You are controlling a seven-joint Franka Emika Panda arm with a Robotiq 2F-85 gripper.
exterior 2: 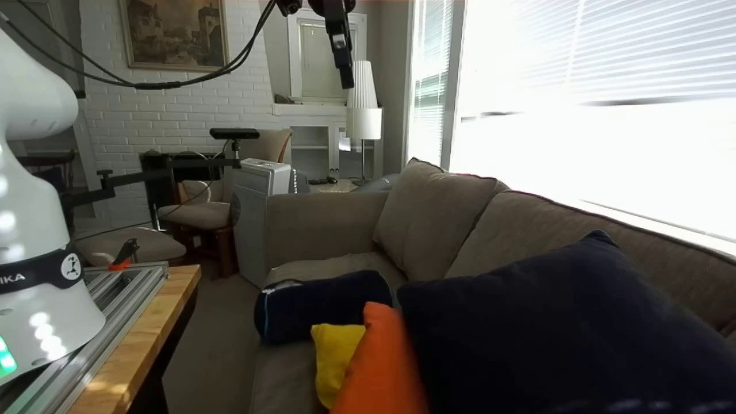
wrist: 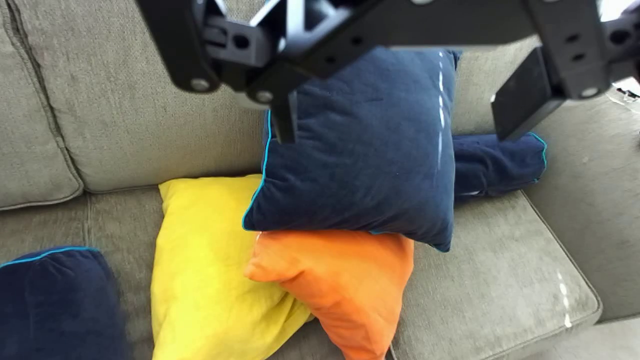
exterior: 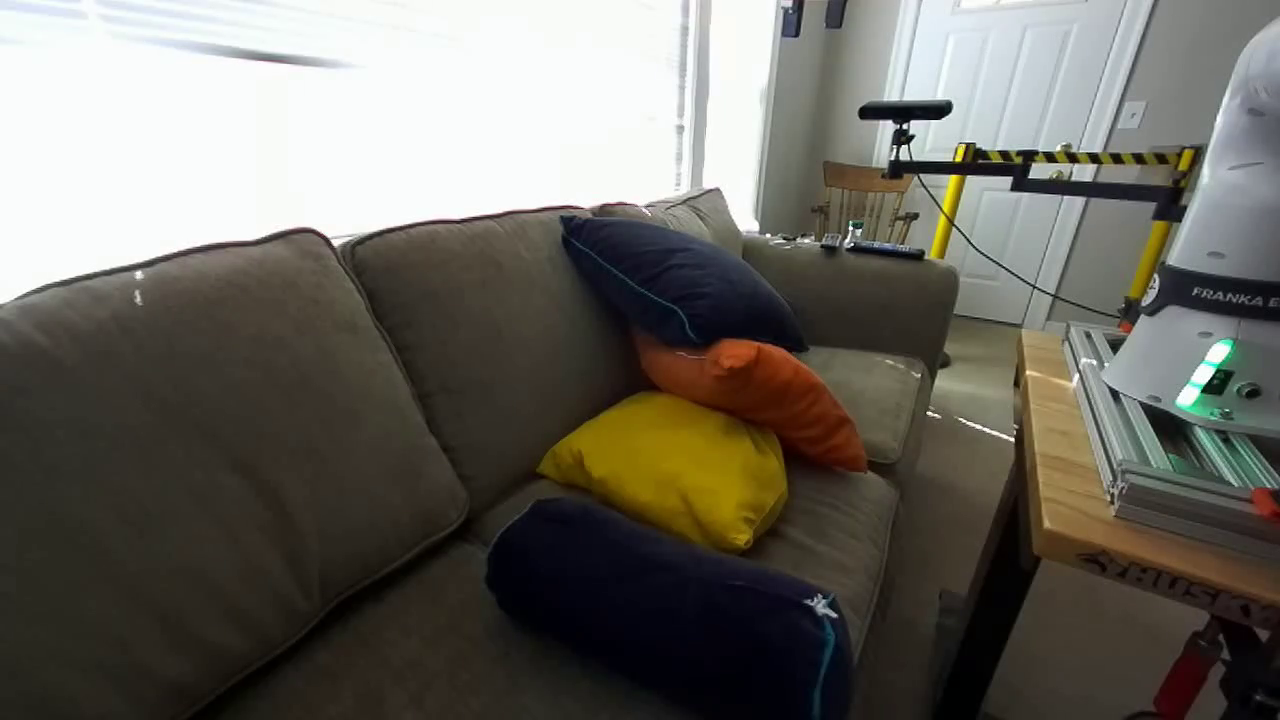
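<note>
My gripper is open, its two fingers spread wide in the wrist view with nothing held between them. Beyond the gap lies a square navy pillow [wrist: 366,162] with light blue piping, leaning on the sofa back. Its lower edge rests over an orange pillow [wrist: 348,276], which overlaps a yellow pillow [wrist: 204,270]. A navy bolster [exterior: 660,612] lies on the near seat in exterior view 1. Another navy cushion [wrist: 501,162] shows partly behind the square one. In exterior view 2 a black gripper part [exterior 2: 340,45] hangs at the top, high above the sofa.
The grey-brown sofa [exterior: 228,480] has an armrest [exterior: 864,288] with small items such as a remote [exterior: 885,250] on it. A bare seat patch [wrist: 486,276] lies right of the orange pillow. The wooden table [exterior: 1050,480] carrying the arm stands across a floor gap.
</note>
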